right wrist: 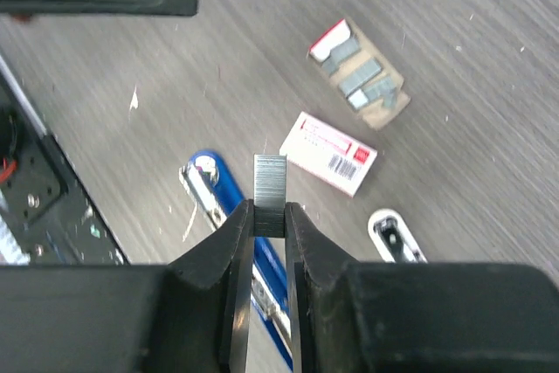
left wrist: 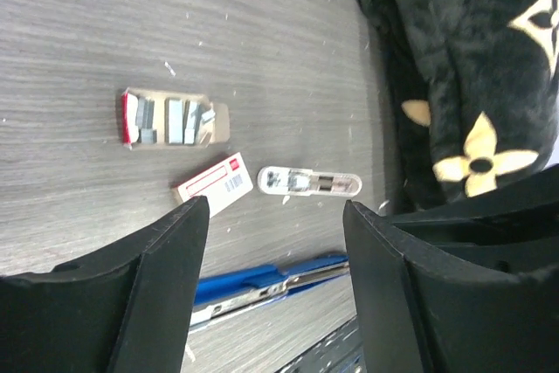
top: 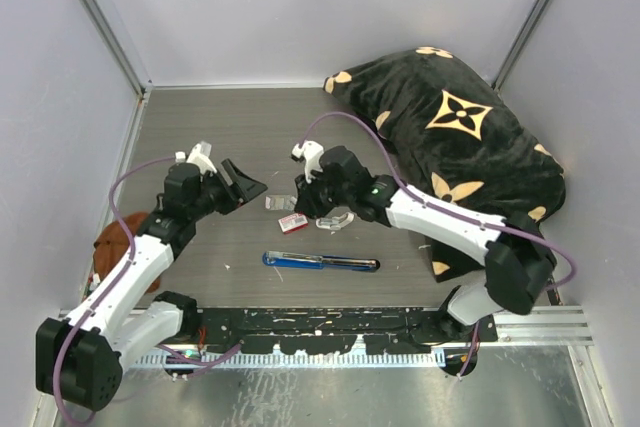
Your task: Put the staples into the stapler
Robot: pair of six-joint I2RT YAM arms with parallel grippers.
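Note:
A short grey strip of staples (right wrist: 270,183) stands up between the tips of my right gripper, which is shut on it above the table. In the top view that right gripper (top: 312,209) hangs just right of the red-and-white staple box. My left gripper (top: 245,185) is open and empty, its fingers (left wrist: 166,259) wide apart in the left wrist view. The blue stapler (top: 295,261) lies opened out on the table, its metal channel (left wrist: 236,305) showing. Several staple strips (left wrist: 175,120) lie in an open tray (left wrist: 221,124).
The closed staple box (left wrist: 214,183) lies between tray and stapler. A small white thing with rounded ends (left wrist: 308,182) is to its right. A black patterned cushion (top: 460,137) fills the right side, a brown cloth (top: 112,247) the left. Bare table lies at the back left.

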